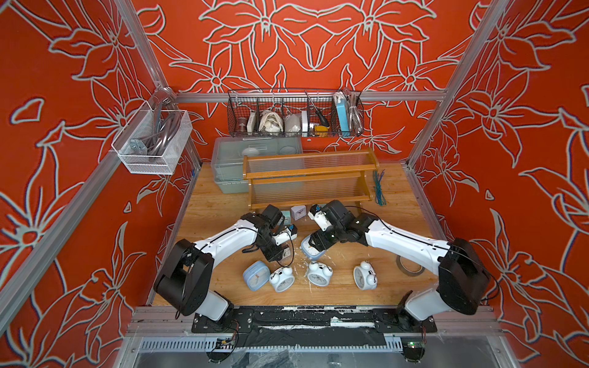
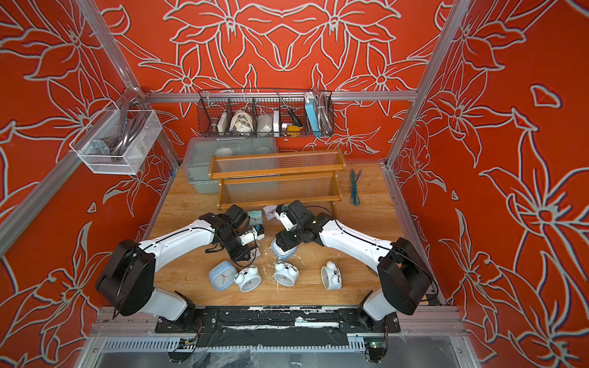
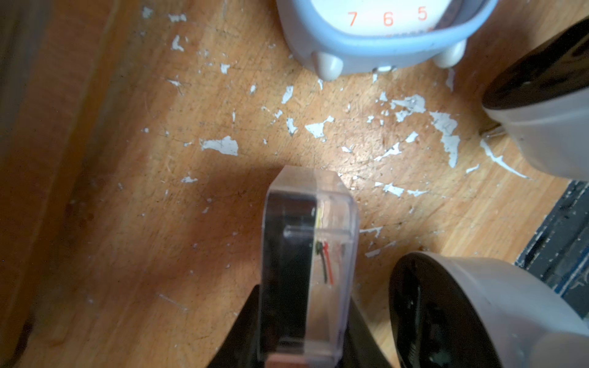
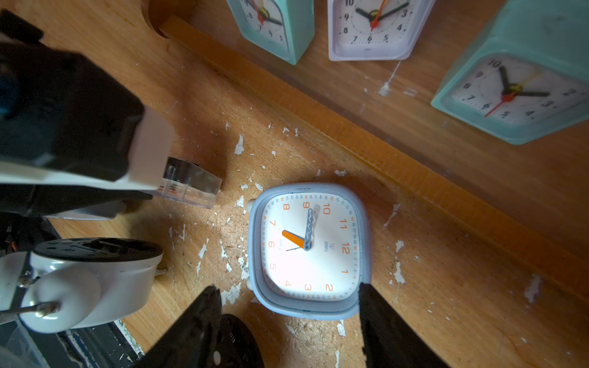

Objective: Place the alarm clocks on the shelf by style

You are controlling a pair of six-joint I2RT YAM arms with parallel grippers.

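Observation:
My left gripper (image 1: 279, 251) is shut on a small clear-cased clock, low over the table among the other clocks. My right gripper is part open above a light blue square clock (image 4: 331, 263), lying face up between its fingers' reach. Three small clocks, two mint (image 4: 515, 98) and one lilac (image 4: 374, 43), stand on the wooden shelf's bottom tier. White twin-bell clocks (image 1: 281, 279) and another light blue clock (image 1: 256, 276) lie along the front.
A lidded plastic bin (image 1: 227, 165) stands behind the shelf at left. A tape roll (image 1: 409, 270) lies at front right, green wires (image 1: 379, 187) at back right. Wire baskets hang on the walls. The table's left side is clear.

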